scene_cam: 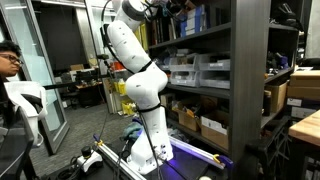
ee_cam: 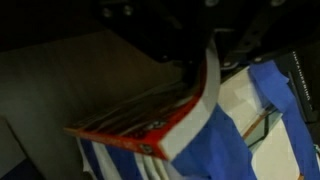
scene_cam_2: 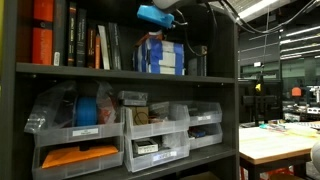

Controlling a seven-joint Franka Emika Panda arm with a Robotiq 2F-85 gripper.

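A red book [ee_cam: 140,122] with a pale edge fills the middle of the wrist view, tilted, its upper end running into the dark gripper. The gripper looks shut on that end, though shadow hides much of the fingers. Blue-and-white striped books [ee_cam: 225,150] lie close beside and beneath it. In the second exterior view the gripper [scene_cam_2: 160,18] is at the upper shelf, just above the striped books [scene_cam_2: 165,58]; its fingertips are hard to make out. Only part of the arm's end shows at the top of the first exterior view.
Dark and red books [scene_cam_2: 58,35] stand on the upper shelf's left side. The shelf board [scene_cam_2: 110,73] runs below them, over clear bins [scene_cam_2: 155,122] with loose items. A dark shelf upright [scene_cam: 245,80] stands right of the arm. A person [scene_cam: 10,65] is at the far left.
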